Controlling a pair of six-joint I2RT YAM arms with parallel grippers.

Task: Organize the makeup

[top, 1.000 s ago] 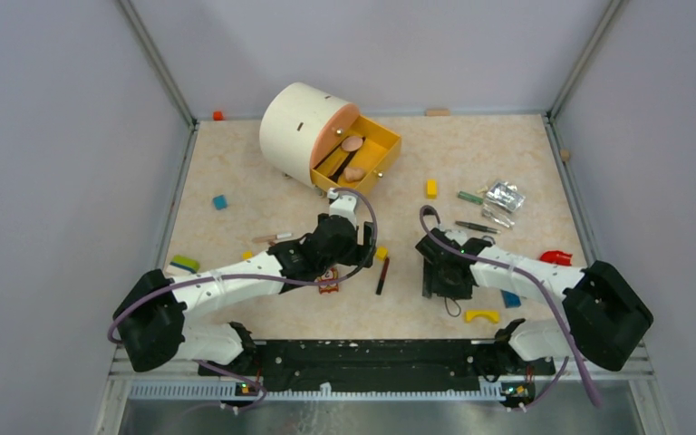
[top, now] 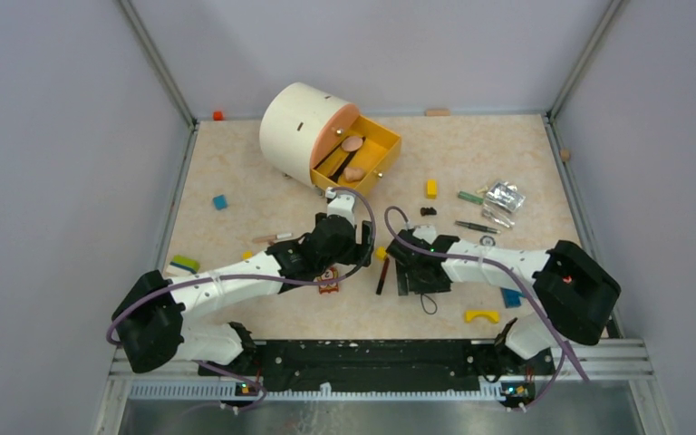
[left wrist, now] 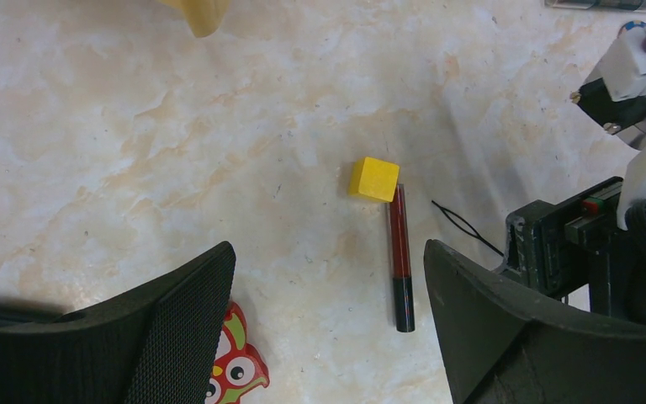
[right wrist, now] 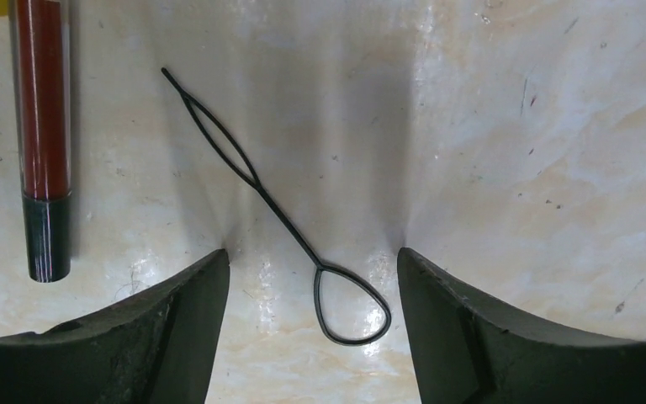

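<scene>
A cream rounded makeup organizer [top: 287, 127] stands at the back with its yellow drawer [top: 380, 143] out, brushes lying inside. A dark red lip gloss tube [right wrist: 46, 139] lies by a yellow block [left wrist: 374, 178]. My open right gripper is low over the table, straddling a thin black loop [right wrist: 290, 227], with nothing held. My left gripper hangs apart, empty between its open fingers, above the table left of the tube.
An owl toy [left wrist: 235, 359] lies under the left gripper. Pencils, silver packet [top: 505, 196] and other small items lie at right; a yellow arch [top: 481, 316] is near the front. The back left is fairly clear.
My right arm has shifted left from a second ago. The left arm looks unchanged.
</scene>
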